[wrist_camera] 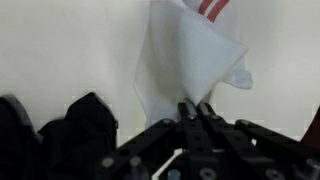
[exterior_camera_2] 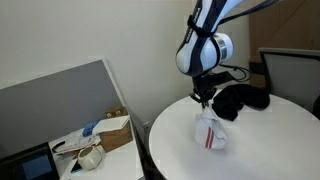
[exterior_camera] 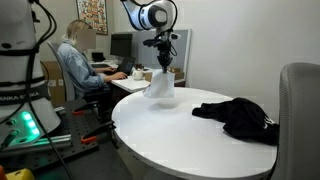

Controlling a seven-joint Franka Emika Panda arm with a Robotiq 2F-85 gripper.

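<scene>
A white cloth (exterior_camera_2: pixel 208 134) with red stripes hangs from my gripper (exterior_camera_2: pixel 205 104), which is shut on its upper part. In exterior view 1 the white cloth (exterior_camera: pixel 160 85) dangles over the far left part of the round white table, below the gripper (exterior_camera: pixel 165 69). From the wrist, the fabric (wrist_camera: pixel 180 50) spreads out beyond the closed fingertips of the gripper, its striped part at the top. Whether its lowest edge touches the table is hard to tell.
A black cloth (exterior_camera: pixel 238 120) lies bunched on the right part of the white table (exterior_camera: pixel 185 150). A grey chair (exterior_camera: pixel 300 120) stands at the right edge. Behind the table are a desk, monitor and seated person (exterior_camera: pixel 75 60). The table's front is clear.
</scene>
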